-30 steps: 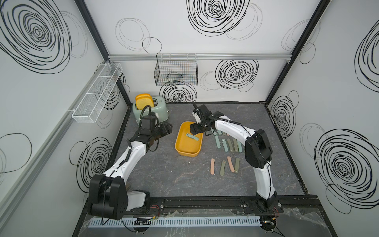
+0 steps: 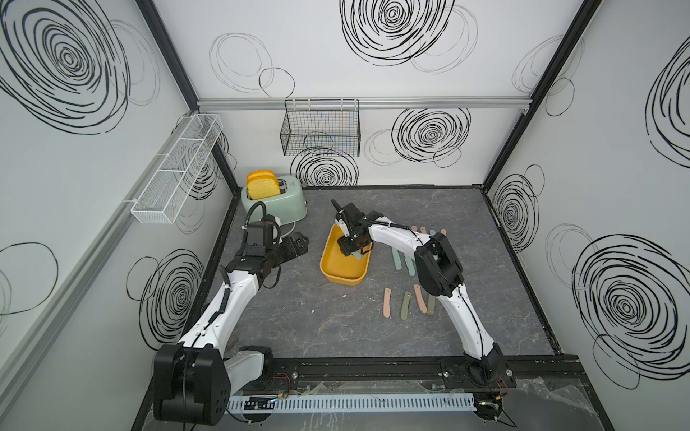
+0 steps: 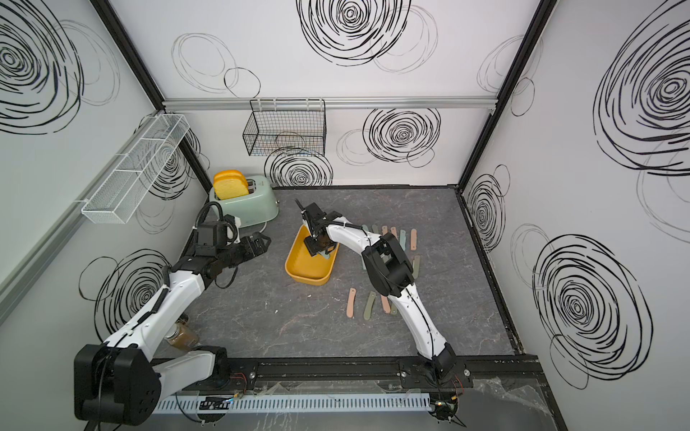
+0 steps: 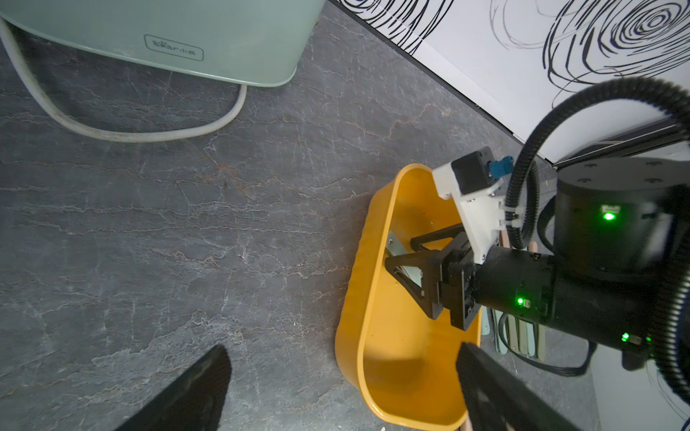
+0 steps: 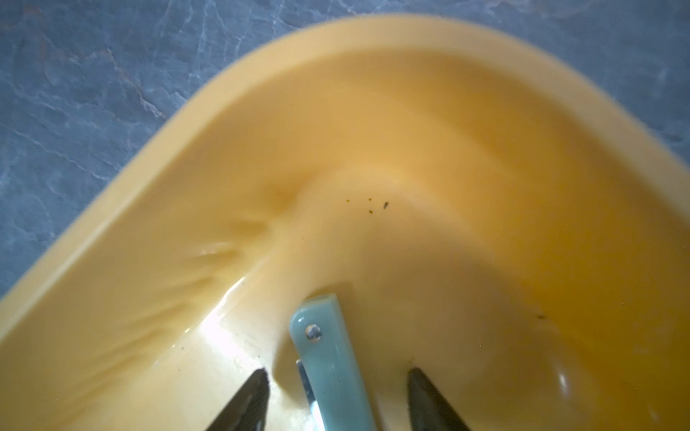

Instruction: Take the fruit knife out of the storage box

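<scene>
A light teal folded fruit knife [image 5: 332, 359] lies on the floor of the orange storage box [image 5: 460, 39]. In the right wrist view, my right gripper is low inside the box, one finger on each side of the knife. A gap shows between the knife and each finger, so the fingers are part open and hold nothing. The top left view shows only a bit of the knife beneath the right gripper [image 2: 350, 249]. My left gripper hangs open and empty over bare table, left of the box.
Several pink, teal and olive folded knives, such as a pink one [image 2: 386, 303], lie on the table right of the box. A green toaster [image 2: 287, 204] with its cord stands at the back left. Bare table lies in front of the box.
My right gripper has moved left from the box's right rim and down over the knife, now largely covering it. The box has shifted slightly right. The left arm has shifted a little.
</scene>
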